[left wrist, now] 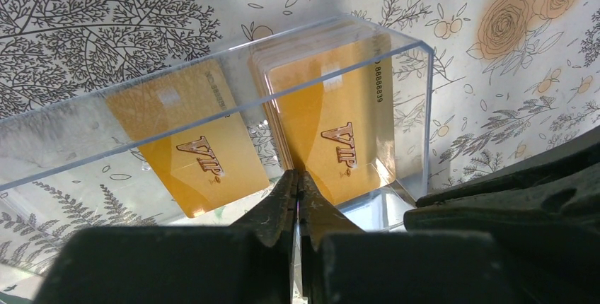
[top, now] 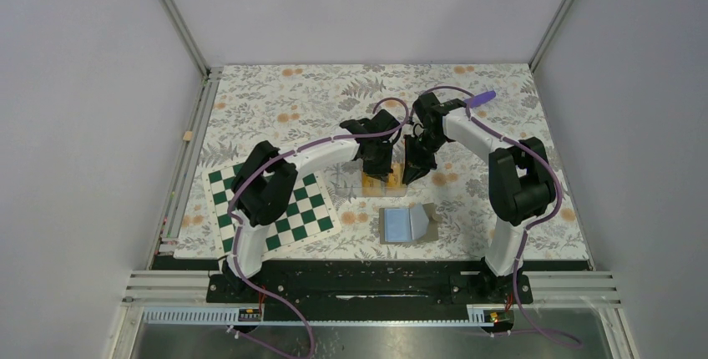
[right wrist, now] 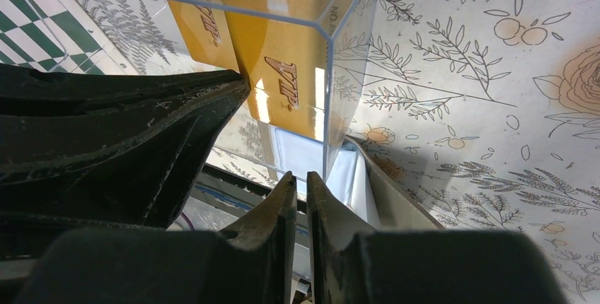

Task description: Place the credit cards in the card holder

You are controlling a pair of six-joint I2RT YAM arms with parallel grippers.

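Observation:
Gold cards lie in a clear box: a stack at its right end and a separate card to the left. My left gripper is shut, its tips at the stack's lower left edge; no card shows between them. At the box's right end, my right gripper is shut on the clear wall, which is hard to make out in the narrow gap between its fingers. The card holder, pale blue inside with a grey cover, lies open in front of the box.
A green-and-white checkered board lies under the left arm. A purple object rests at the back right. Both grippers are close together over the box. The patterned table is otherwise clear at the back and far right.

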